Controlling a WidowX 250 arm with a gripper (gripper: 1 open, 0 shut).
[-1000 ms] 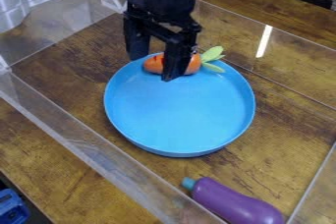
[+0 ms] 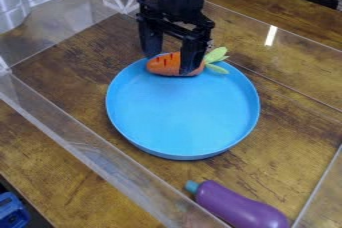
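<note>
A blue plate [image 2: 182, 117] sits in the middle of the wooden tray. At its back rim lies an orange toy carrot [image 2: 168, 65] with a pale green top pointing right. My black gripper [image 2: 174, 46] is over the carrot, its fingers spread to either side, open, the tips low near the carrot. Whether they touch it I cannot tell.
A purple toy eggplant [image 2: 238, 204] lies at the front right. Clear walls border the tray, and a blue object [image 2: 10, 212] is at the lower left corner. The wood left and right of the plate is clear.
My gripper has moved a little to the right, still over the carrot. The carrot and plate look about where they were.
</note>
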